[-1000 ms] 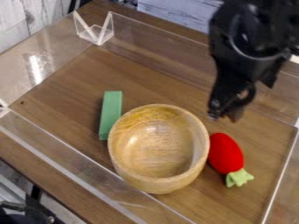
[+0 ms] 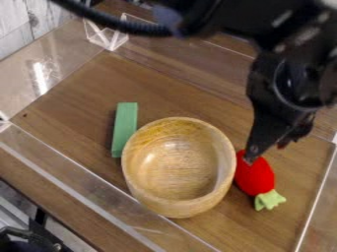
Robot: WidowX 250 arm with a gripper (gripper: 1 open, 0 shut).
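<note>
A black robot gripper (image 2: pixel 261 143) reaches down from the upper right, its fingertips just above and at the top end of a red plush vegetable (image 2: pixel 257 179) with a green tip. It looks shut, with nothing clearly between its fingers, though it is blurred. A wooden bowl (image 2: pixel 178 192) sits just left of the red object, and a green block (image 2: pixel 125 128) lies upright along the table left of the bowl.
The wooden table (image 2: pixel 79 98) has clear room at the upper left and middle. Clear plastic walls (image 2: pixel 79 177) edge it, and a small clear plastic bracket (image 2: pixel 105 34) is at the back left.
The gripper has moved down and to the right toward the red object. The bowl, green block and red object stay where they were.
</note>
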